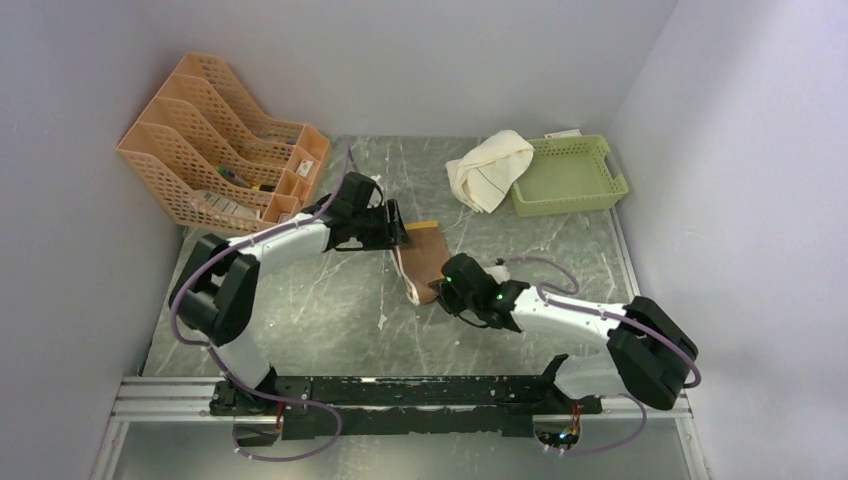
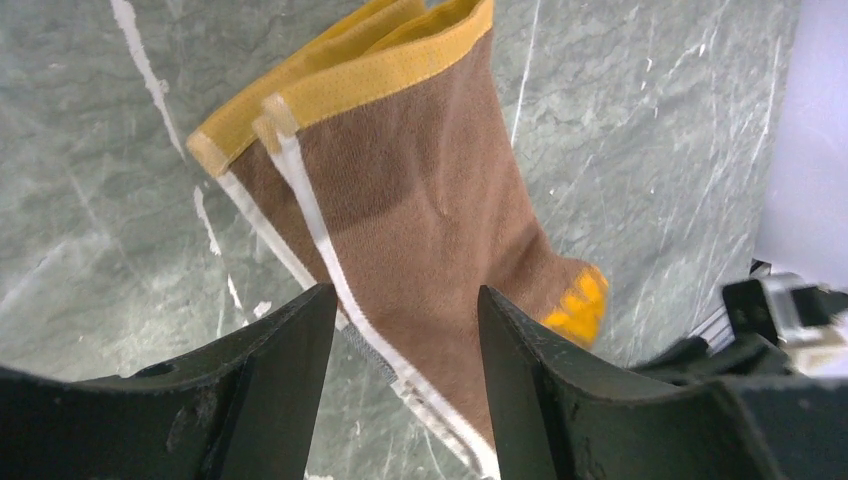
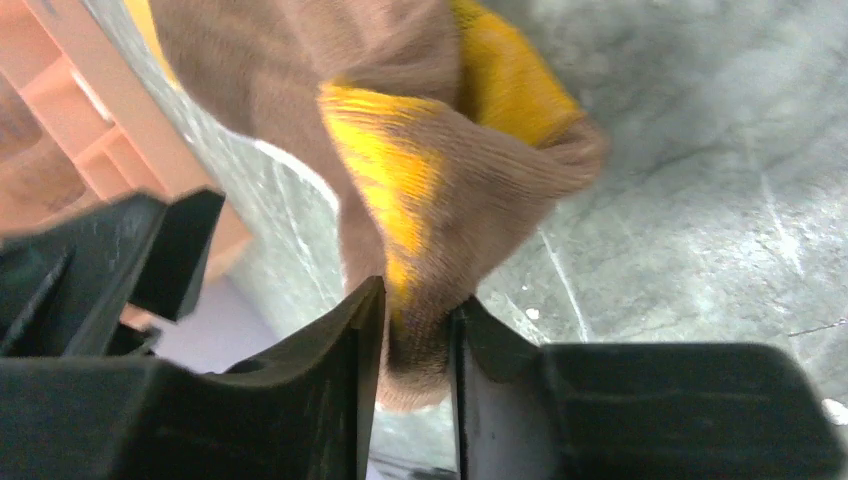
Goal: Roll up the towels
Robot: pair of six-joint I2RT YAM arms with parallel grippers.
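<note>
A brown towel (image 1: 424, 254) with yellow ends and white side edging lies folded in the middle of the table. Over its left edge stands my left gripper (image 1: 402, 236). In the left wrist view the towel's brown face (image 2: 410, 190) passes below the spread fingers (image 2: 290, 375), and nothing is gripped there. My right gripper (image 1: 440, 288) is at the towel's near end. A bunched fold (image 3: 425, 335) with a yellow strip runs between its close-set fingers (image 3: 365, 340), raised off the table.
A cream cloth (image 1: 490, 170) leans over the left rim of a green basket (image 1: 612, 186) at the back right. An orange divided organizer (image 1: 215, 150) fills the back left. Bare table lies left and right of the towel.
</note>
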